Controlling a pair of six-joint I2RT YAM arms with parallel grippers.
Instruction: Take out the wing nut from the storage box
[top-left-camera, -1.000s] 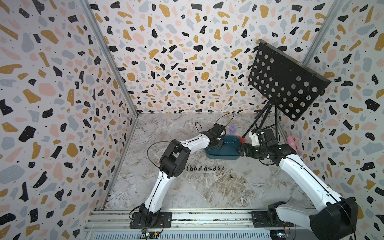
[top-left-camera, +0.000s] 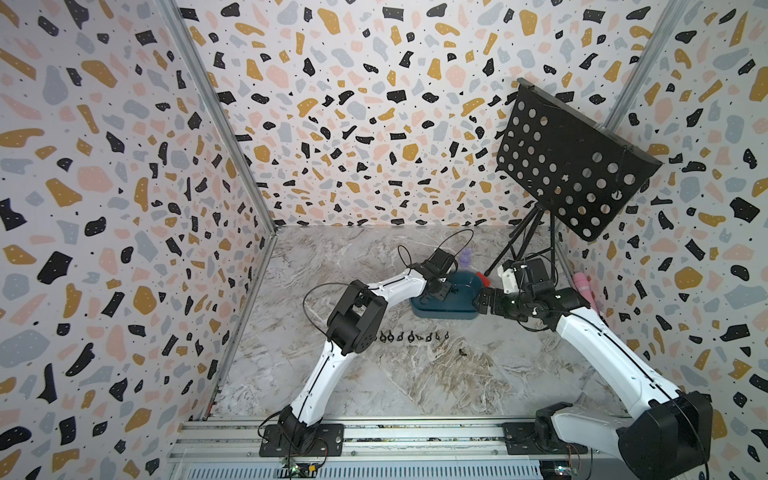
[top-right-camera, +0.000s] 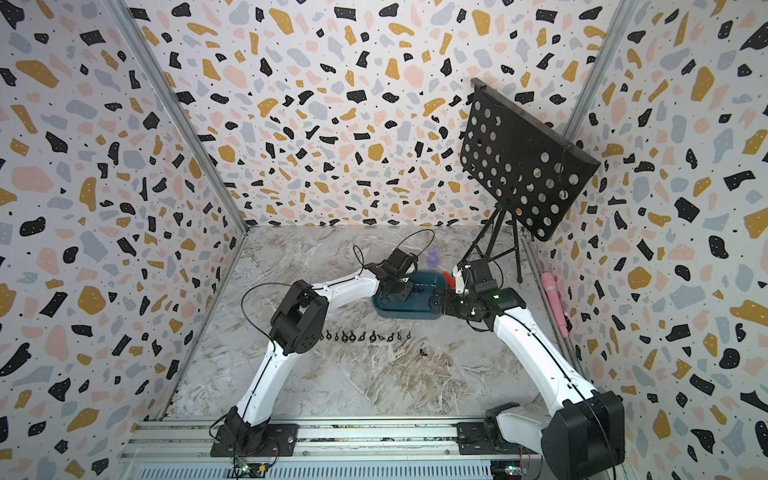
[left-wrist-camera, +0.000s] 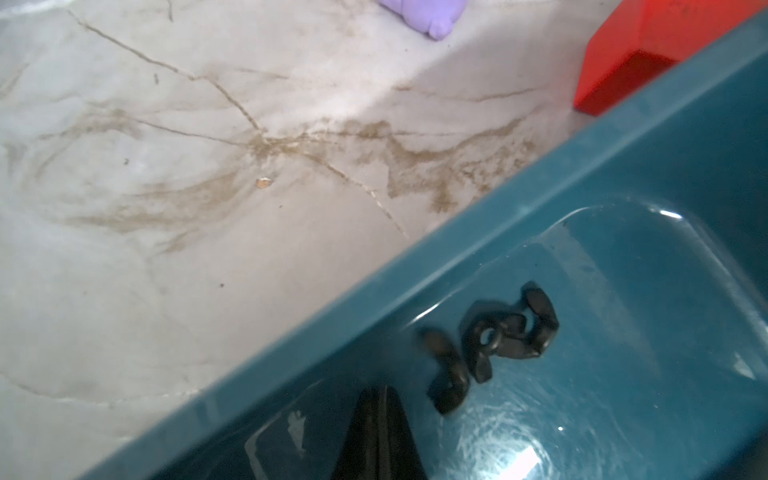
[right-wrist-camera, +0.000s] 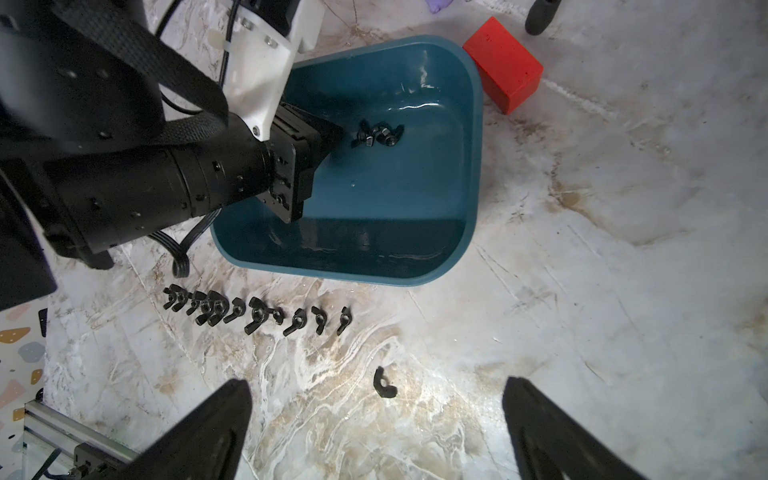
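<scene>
The teal storage box (right-wrist-camera: 448, 268) stands on the marble table with my left gripper reaching into it. Those fingers are pressed together, nothing between them. On the box floor, just beyond and to the right of the fingertips in the left wrist view, lies a blurred black wing nut (left-wrist-camera: 453, 382). Touching or nearly touching it is a second dark piece (left-wrist-camera: 516, 336), perhaps two nuts close together. Both are outside the fingers. My right gripper is open and empty, its blurred fingers far apart to the right of the box.
Several wing nuts (right-wrist-camera: 257, 314) lie in a row in front of the box, and a single nut (right-wrist-camera: 385, 384) lies apart. A red block (right-wrist-camera: 504, 65) sits by the box's back right corner; a purple figure (left-wrist-camera: 428, 14) is behind. Table to the right holds a black stand and a pink object.
The fingers of my left gripper just closed without catching the black wing nut in the teal storage box.
</scene>
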